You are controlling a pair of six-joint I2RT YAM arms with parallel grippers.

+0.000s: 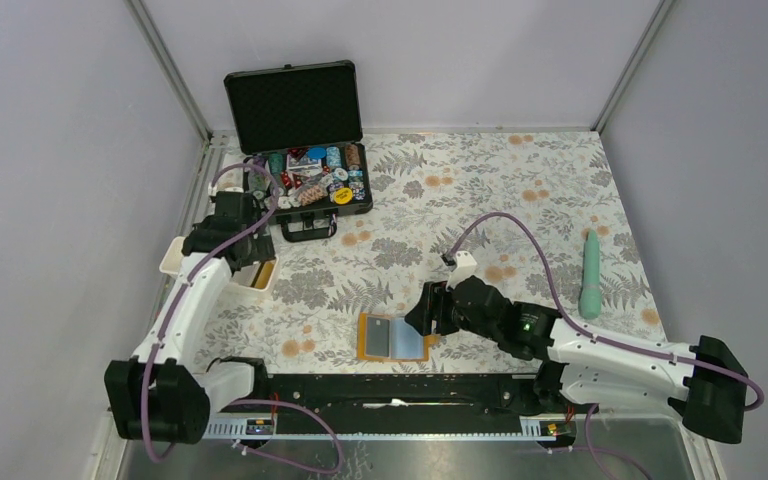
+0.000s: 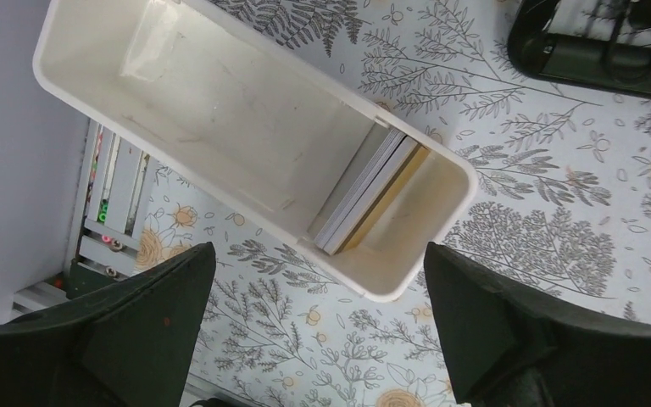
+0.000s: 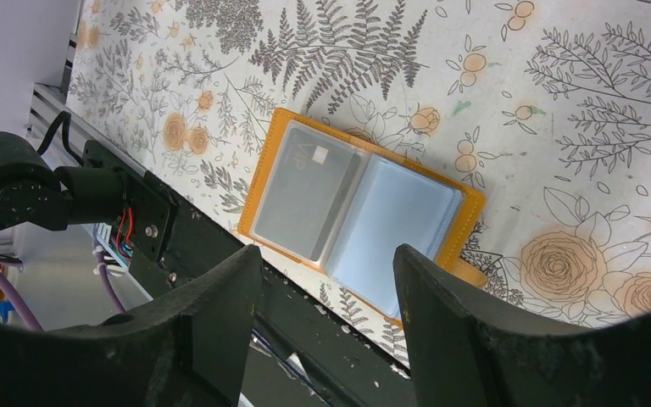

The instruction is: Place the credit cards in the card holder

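In the left wrist view several cards point(image 2: 368, 193), grey, white and gold, stand on edge side by side across a long white bin point(image 2: 220, 110). My left gripper is over the bin with its fingers wide apart and nothing between them. The orange card holder point(image 3: 267, 174) lies spread flat on the table, a grey pocket on one side and a pale blue one on the other. Over the pale blue side hovers my right gripper, open, its fingers apart and empty.
An open black case point(image 1: 305, 226) full of poker chips stands at the back left. A green bottle-shaped object point(image 1: 590, 275) lies at the right. Patterned table between the case and the holder is clear.
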